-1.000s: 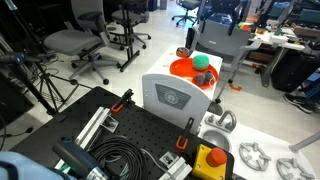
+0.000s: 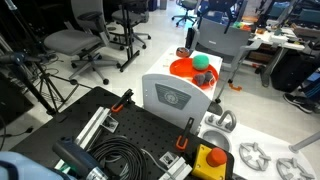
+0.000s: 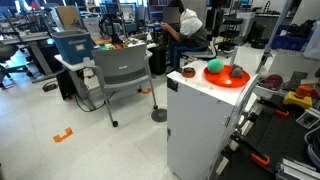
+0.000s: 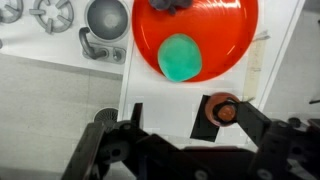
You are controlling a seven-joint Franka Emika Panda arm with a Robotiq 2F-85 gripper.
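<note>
In the wrist view my gripper is open, its dark fingers wide apart and nothing between them. Just beyond the fingers lies a red-orange plate [image 4: 222, 28] on a white counter. It bears a round green object [image 4: 180, 58] and a dark grey item [image 4: 172, 4], cut off by the frame's top. Near the right finger, a brown round piece [image 4: 224, 108] overlaps a black square. From the side, the plate [image 3: 217, 78], green object [image 3: 215, 66] and grey item [image 3: 236, 72] sit on the counter top.
A metal sink with a faucet [image 4: 92, 48] and stove burners [image 4: 52, 14] adjoin the plate's left side in the wrist view. A yellow box with an orange top [image 2: 211, 160] and coiled black cable [image 2: 118, 158] are nearer the camera. An empty grey chair [image 3: 124, 76] stands behind.
</note>
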